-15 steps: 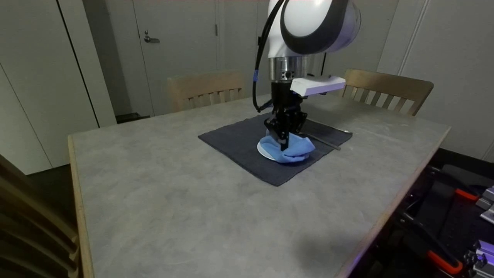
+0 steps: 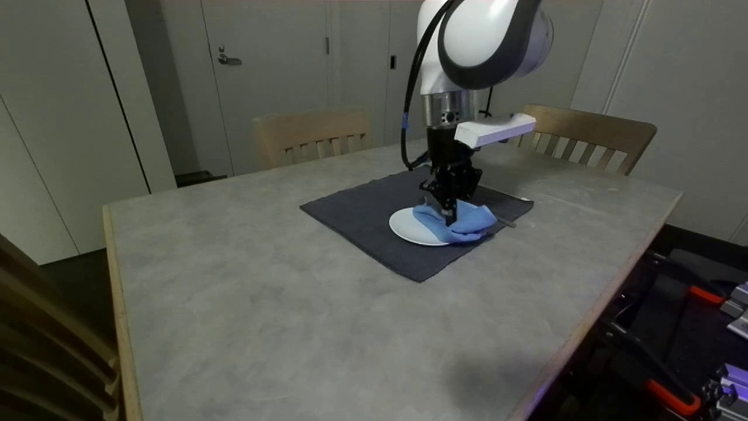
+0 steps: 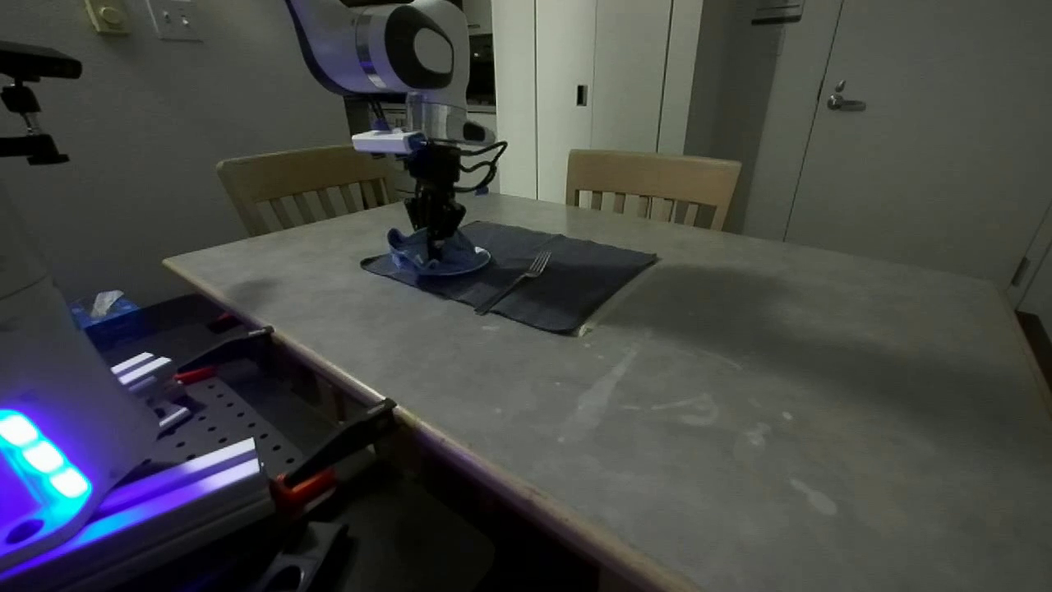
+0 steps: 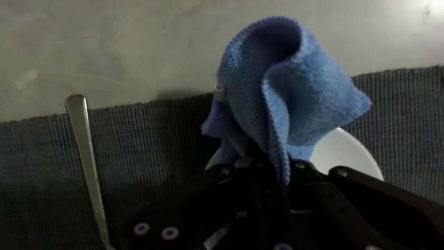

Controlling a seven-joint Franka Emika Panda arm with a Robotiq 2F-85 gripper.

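My gripper [image 2: 450,216] is shut on a blue cloth [image 4: 308,91], low over the white plate [image 2: 414,228]. The cloth is bunched between the fingers, and in the wrist view a looped fold of it spreads past the plate's rim. Part of the plate shows beside the cloth; the rest is hidden under cloth and gripper. Plate and cloth are on a dark grey placemat [image 3: 582,276]. In the wrist view the fingers are mostly dark, and the cloth sticks out from between them.
A fork [image 3: 514,283] lies on the placemat beside the plate, its handle [image 4: 85,133] reaching past the mat's edge. Wooden chairs [image 2: 589,133] stand along the table's far side. Most of the grey table [image 2: 266,302] is bare.
In exterior view 1 my gripper and the cloth have shifted to the right across the plate. More of the plate's left part shows, and the cloth now covers more of the fork.
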